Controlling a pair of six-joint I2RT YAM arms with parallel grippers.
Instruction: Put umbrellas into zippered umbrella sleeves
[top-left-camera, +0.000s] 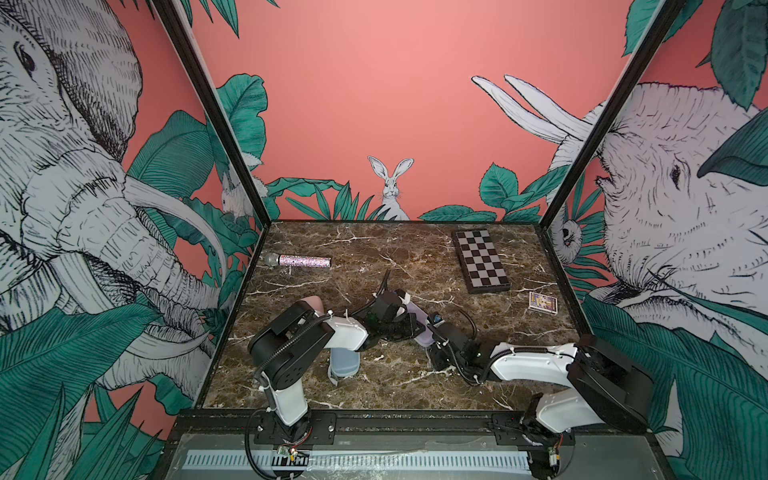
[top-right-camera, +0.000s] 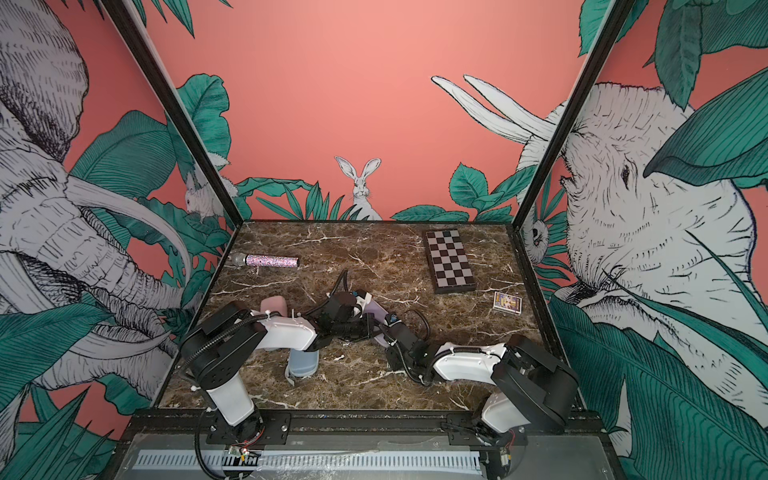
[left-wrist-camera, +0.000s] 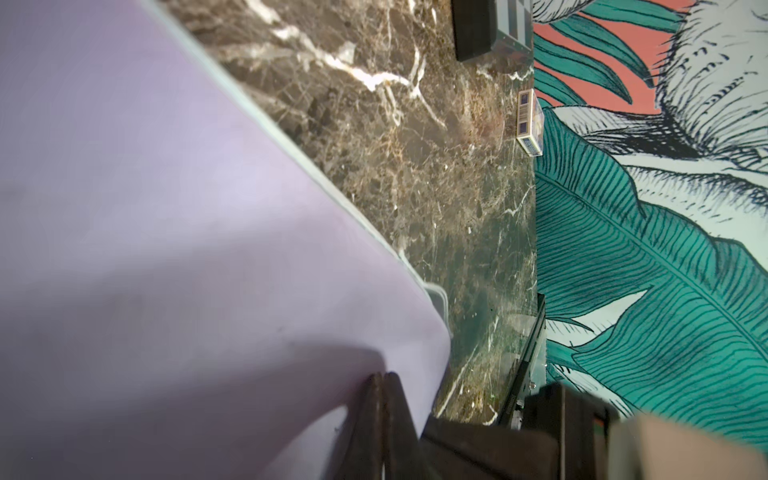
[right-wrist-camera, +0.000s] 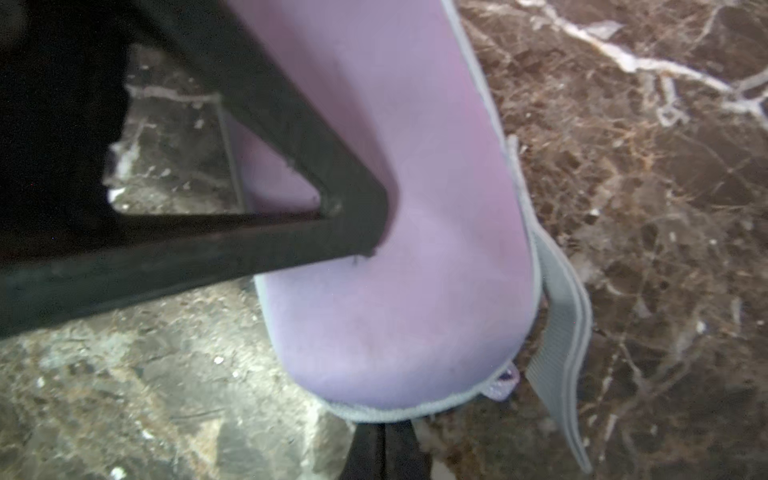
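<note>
A lavender sleeve (right-wrist-camera: 432, 304) with pale grey edging, a small zip pull and a strap lies at the table's middle, partly under both grippers. My left gripper is shut against the lavender fabric; whether any is pinched is hidden. In the right wrist view my right gripper is shut at the sleeve's rounded end, nothing visible between its fingers, and a black part of an arm reaches over the sleeve. A blue sleeve (top-left-camera: 344, 364) lies left of it, and a pink item (top-right-camera: 273, 304) sits behind the left arm.
The marble table (top-left-camera: 416, 248) holds a checkerboard (top-left-camera: 480, 260) at back right, a card box (top-left-camera: 543, 301) at the right and a glittery microphone (top-left-camera: 296, 261) at back left. The back middle is clear.
</note>
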